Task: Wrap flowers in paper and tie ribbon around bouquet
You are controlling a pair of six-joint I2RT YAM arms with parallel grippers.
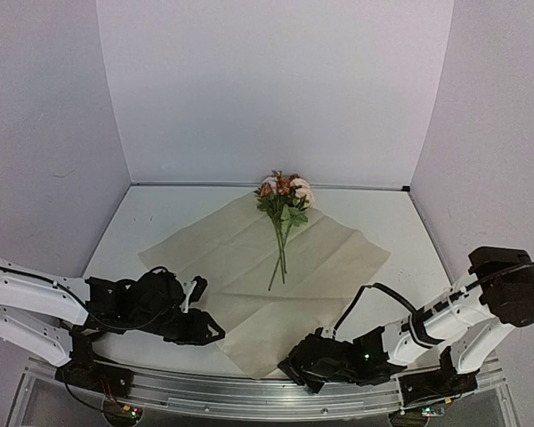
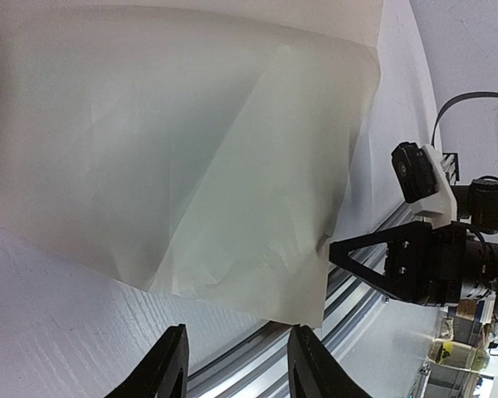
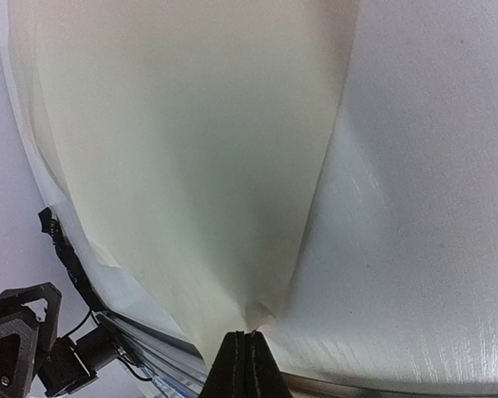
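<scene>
The bouquet of fake flowers [image 1: 286, 191], with pink and reddish blooms and green stems [image 1: 282, 249], lies on the far part of a creased beige wrapping paper [image 1: 240, 258] in the top view. My right gripper is shut on the paper's edge close to its near corner; a small pucker shows at the fingertips. In the left wrist view that edge creases beside the right gripper. My left gripper stands open over the table's front, left of the near corner, its fingers apart with nothing between them.
A metal rail [image 1: 249, 405] runs along the table's front edge. Pale walls enclose the back and both sides. White tabletop [image 1: 142, 218] is bare to either side of the paper.
</scene>
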